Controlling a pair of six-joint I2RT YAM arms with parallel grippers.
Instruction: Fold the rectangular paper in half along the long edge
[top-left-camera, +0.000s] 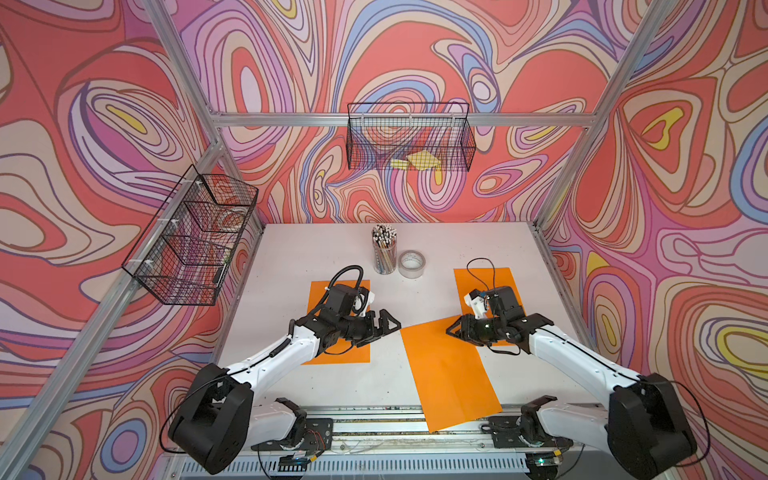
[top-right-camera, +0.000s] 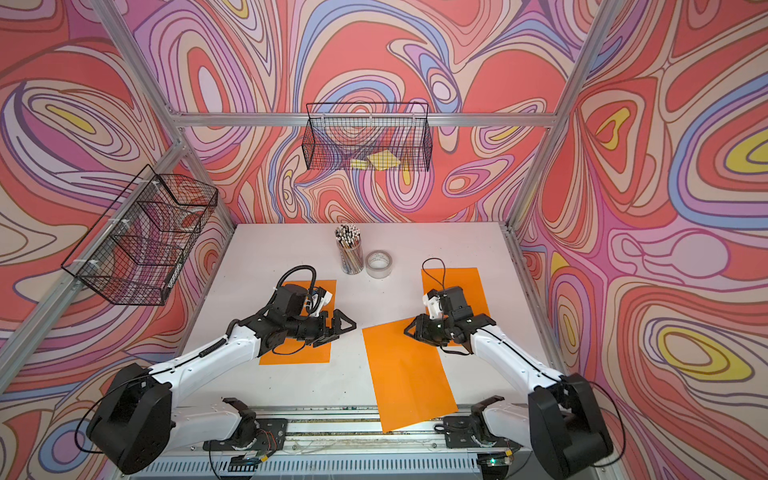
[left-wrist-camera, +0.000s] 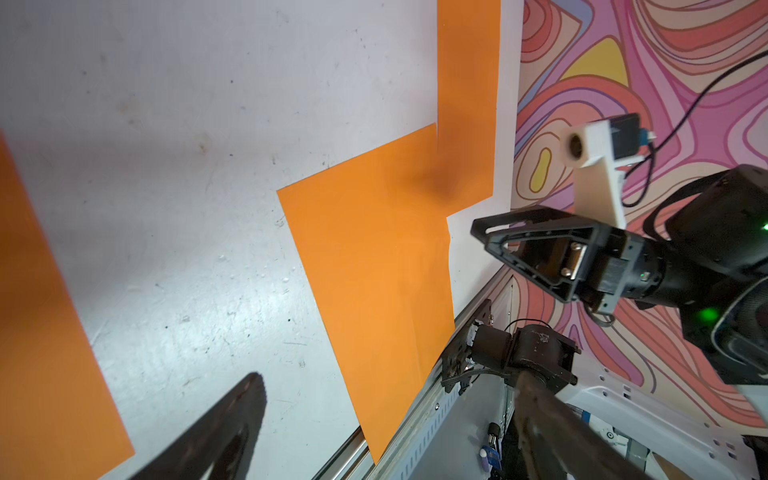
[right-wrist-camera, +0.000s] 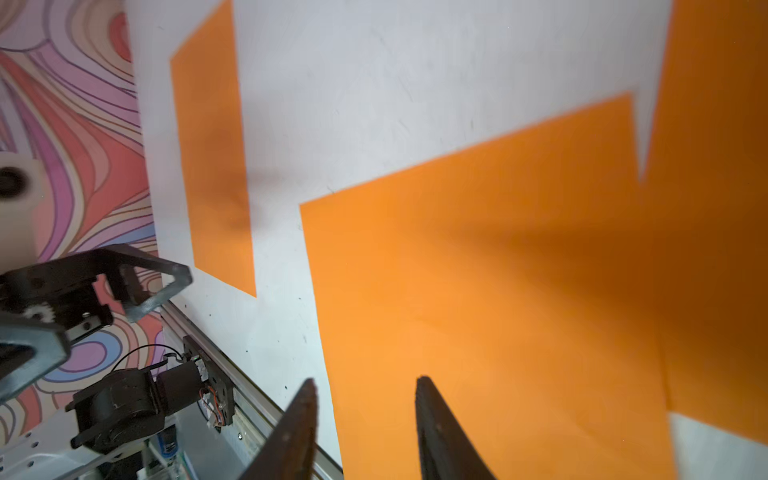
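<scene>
A large orange paper (top-left-camera: 448, 372) lies flat and askew on the white table (top-left-camera: 297, 248), its near end past the front edge. Its upper right part touches or overlaps a second orange sheet (left-wrist-camera: 468, 80); another (top-right-camera: 276, 352) lies at left under the left arm. My left gripper (top-left-camera: 380, 324) is open and empty, left of the large paper's far left corner. My right gripper hangs over the large paper's upper part, fingers part open with nothing visible between them.
A jar of sticks (top-left-camera: 384, 252) and a tape roll (top-left-camera: 411, 264) stand at the back centre. Wire baskets (top-left-camera: 409, 140) hang on the back and left frame. The back table is mostly clear; a metal rail runs along the front edge.
</scene>
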